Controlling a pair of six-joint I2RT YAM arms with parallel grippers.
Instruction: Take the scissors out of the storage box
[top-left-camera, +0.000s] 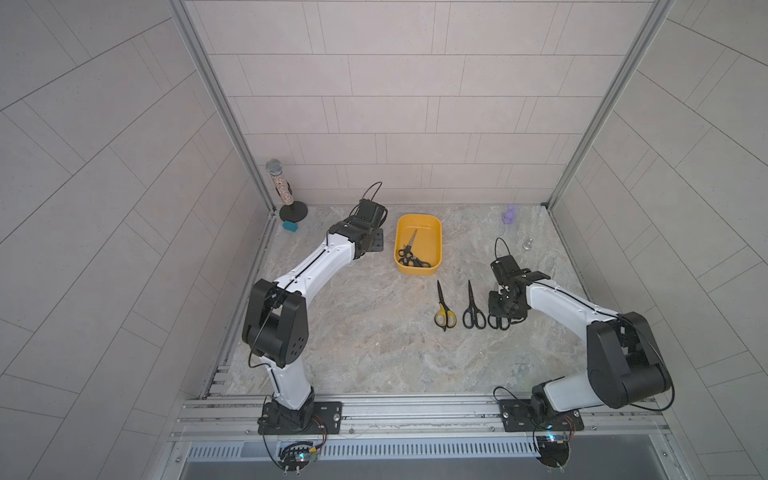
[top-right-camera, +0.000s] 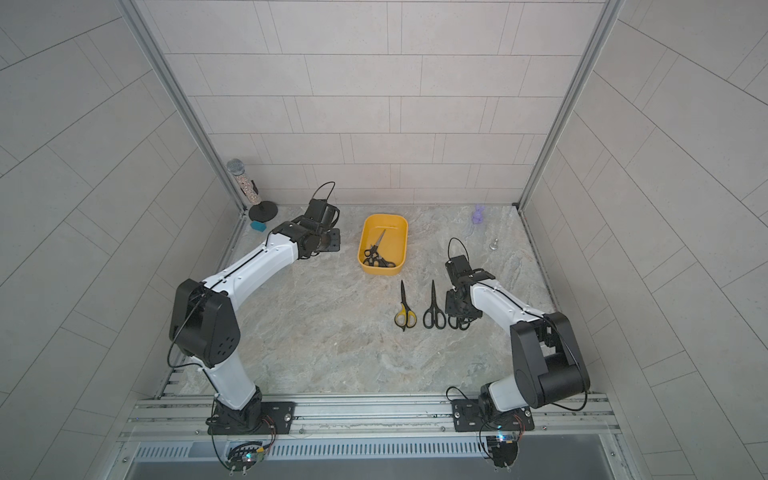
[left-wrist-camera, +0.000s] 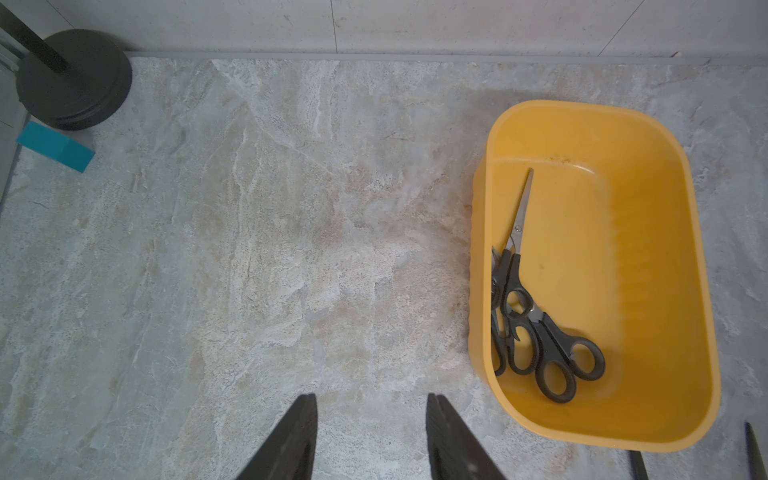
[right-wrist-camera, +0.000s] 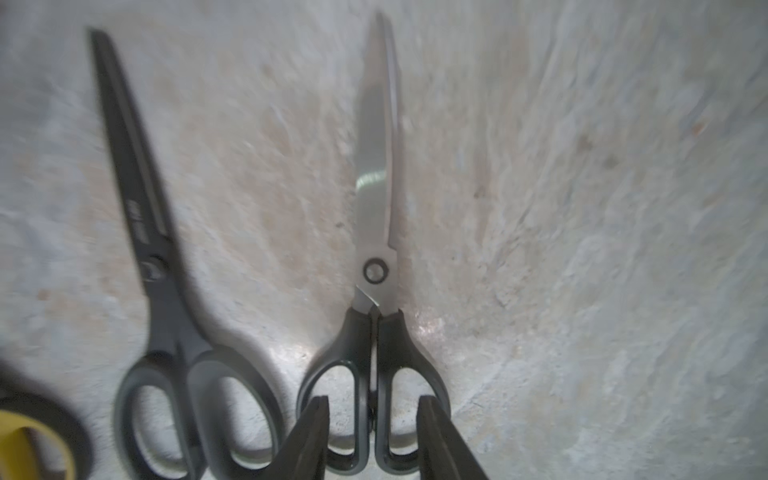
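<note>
The yellow storage box (top-left-camera: 419, 220) holds several dark-handled scissors (left-wrist-camera: 560, 352) heaped along its left side and near end. To the left of the box, my left gripper hangs open and empty over bare table. Three scissors lie in a row on the table: a yellow-black pair (top-left-camera: 445, 317), an all-black pair (top-left-camera: 473, 317) and a silver-bladed pair (right-wrist-camera: 373, 216). Over the handle loops of the silver-bladed pair is my right gripper, its fingers (right-wrist-camera: 310, 432) parted and nothing clasped between them. In the top views the right arm hides most of that pair.
A dark-based stand (top-left-camera: 293, 211) and a blue block (left-wrist-camera: 56, 145) are at the back left. A purple item (top-left-camera: 509, 214) and a small clear object (top-left-camera: 527, 243) sit at the back right. The table's left front is bare.
</note>
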